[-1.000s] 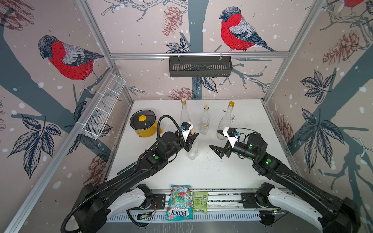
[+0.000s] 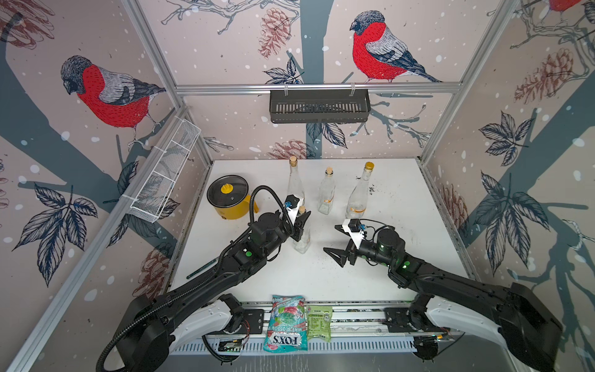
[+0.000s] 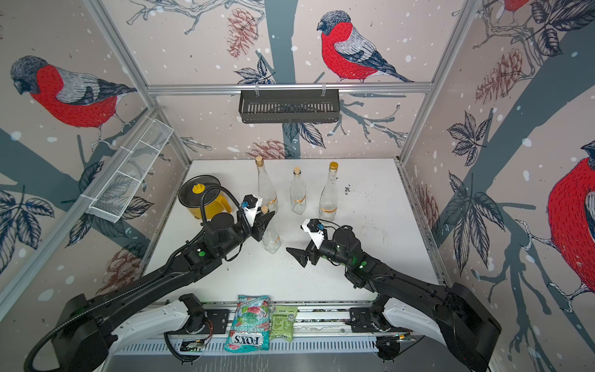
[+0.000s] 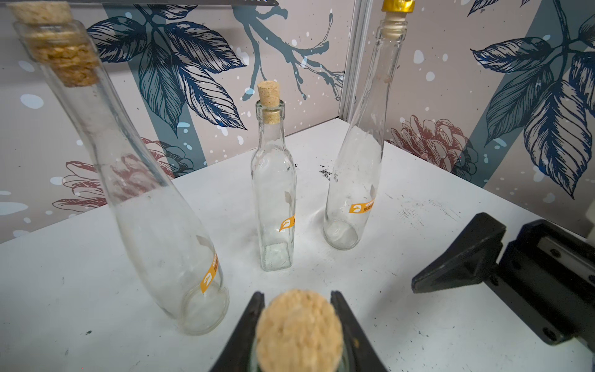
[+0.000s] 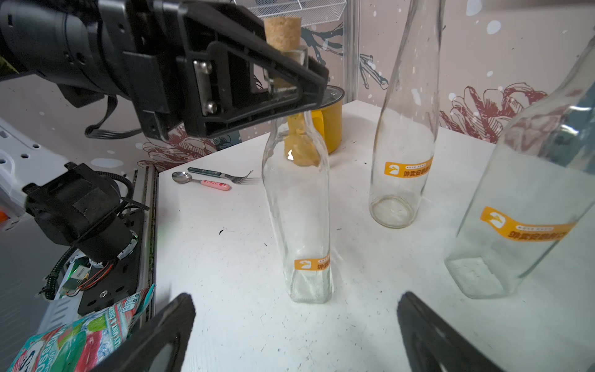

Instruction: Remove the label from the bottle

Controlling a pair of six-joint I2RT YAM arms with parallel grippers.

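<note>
My left gripper (image 2: 299, 220) is shut on the neck of a small corked glass bottle (image 5: 297, 217), which stands upright; an orange label (image 5: 311, 263) is on its lower body. In the left wrist view its cork (image 4: 299, 328) sits between the fingers. My right gripper (image 3: 300, 254) is open, its fingertips right of that bottle with nothing between them, facing it in the right wrist view. Three more bottles with orange labels stand behind: a tall corked one (image 4: 155, 204), a square one (image 4: 272, 198) and a gold-capped one (image 4: 353, 192).
A yellow pot (image 2: 226, 207) stands at the back left. A spoon (image 5: 182, 177) and a fork (image 5: 229, 177) lie at the left. Two packets (image 2: 285, 322) (image 2: 319, 322) lie at the front edge. The table's right part (image 2: 427, 229) is fairly clear.
My right gripper has moved left and toward the front, closer to the held bottle. The left gripper and its bottle have shifted slightly left.
</note>
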